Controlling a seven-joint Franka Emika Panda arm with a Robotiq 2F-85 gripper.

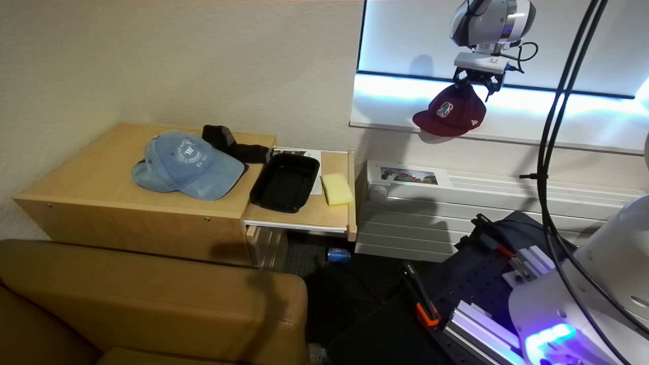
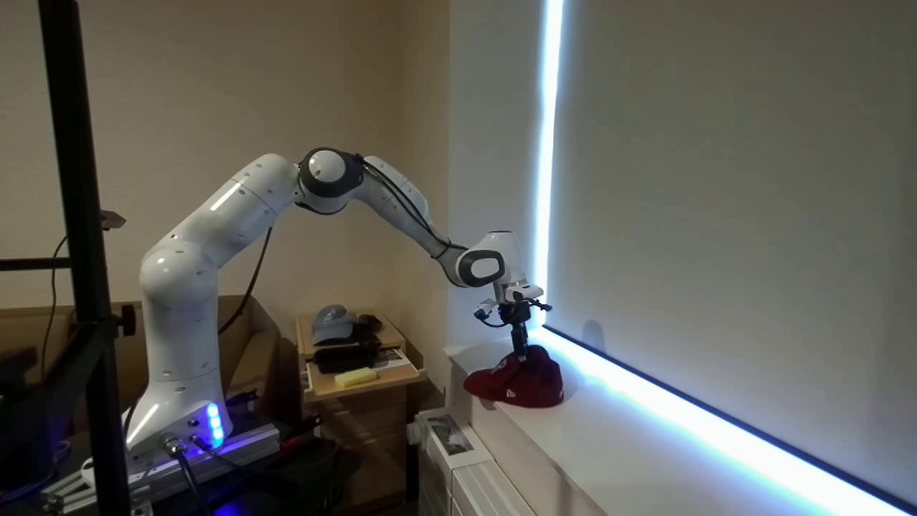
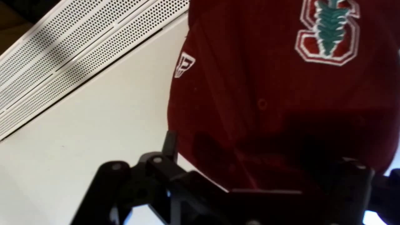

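Observation:
A dark red cap (image 1: 451, 112) with a white-outlined S and green tree emblem rests on the white window sill, its brim pointing left in exterior view 1. Over the back of its crown stands my gripper (image 1: 472, 88), fingers spread wide and open. In the wrist view the cap (image 3: 258, 86) fills most of the right side, and my gripper spans the lower part of its crown. One finger (image 3: 170, 145) shows at the crown's left edge; the other side is dark. Exterior view 2 shows the fingers low against the cap (image 2: 516, 385); exact contact cannot be told.
A blue cap (image 1: 188, 163) and a black sock (image 1: 234, 145) lie on the wooden cabinet. Its pulled-out drawer top holds a black tray (image 1: 286, 182) and a yellow sponge (image 1: 337, 189). A radiator (image 1: 401, 213) stands under the sill. Free sill (image 2: 636, 456) extends beyond the cap.

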